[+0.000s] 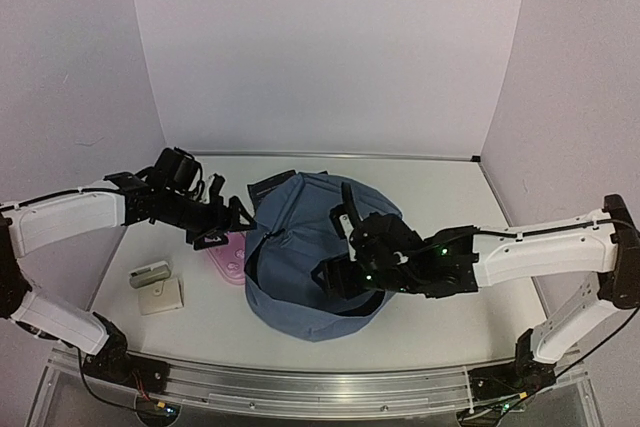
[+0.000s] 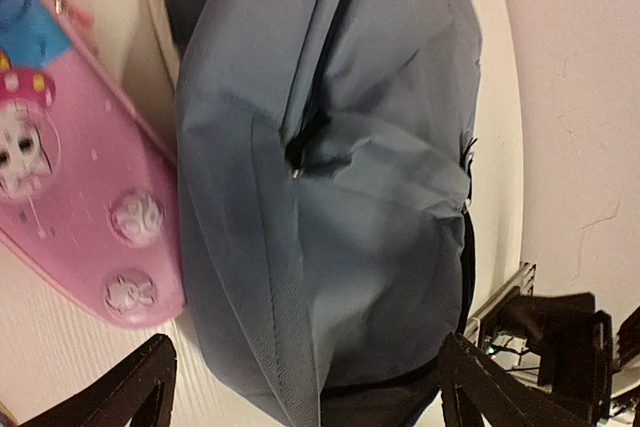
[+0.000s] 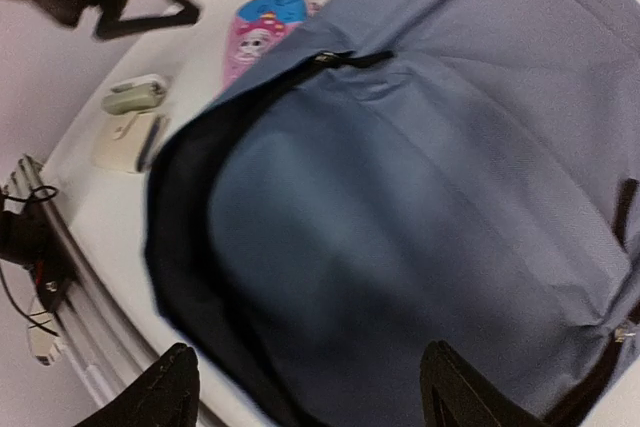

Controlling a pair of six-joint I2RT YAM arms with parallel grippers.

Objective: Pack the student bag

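The blue-grey bag (image 1: pixel 312 237) lies in the middle of the table, its mouth gaping at the front edge. My left gripper (image 1: pixel 227 228) is open above the bag's left side, both fingers apart in the left wrist view with nothing gripped. Over the bag's front right part hangs my right gripper (image 1: pixel 328 249), also open; bare bag fabric (image 3: pixel 400 227) shows beyond its fingers. A pink and blue case with cartoon figures (image 2: pixel 90 167) lies against the bag's left side, partly hidden by the left gripper from above. Whatever is inside the bag is hidden.
At the front left lie a grey-green case (image 1: pixel 150 274) and a small beige flat item (image 1: pixel 160 296). A dark flat thing (image 1: pixel 268 187) shows at the bag's back left corner. Table room is clear to the right and behind.
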